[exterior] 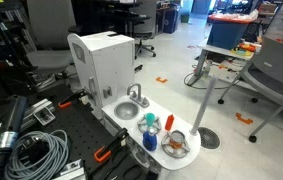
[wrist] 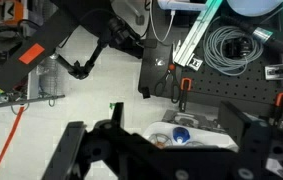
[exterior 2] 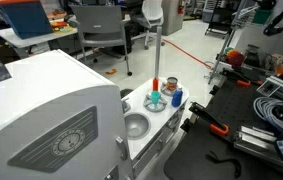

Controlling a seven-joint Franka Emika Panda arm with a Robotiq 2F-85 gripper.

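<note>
My gripper stands open in the wrist view, its two dark fingers spread wide at the lower edge. Nothing shows between them except the scene below. Beyond the fingers, part of a white play-kitchen counter appears with a blue bottle (wrist: 181, 134). On that counter (exterior: 118, 128), in the first exterior view, stand a teal cup (exterior: 150, 119), an upright red object (exterior: 169, 122), the blue bottle (exterior: 150, 141) and a brownish can (exterior: 177, 138). The latter two stand at the burner end. A round sink (exterior 2: 137, 125) lies nearer the white cabinet (exterior 2: 56, 110).
A black perforated table (wrist: 214, 83) borders the counter, carrying coiled cable (exterior: 39, 155) and orange-handled clamps (exterior: 111, 149). A grey chair (exterior: 274, 75) stands beyond the counter on open pale floor. The tall cabinet rises at the counter's sink end.
</note>
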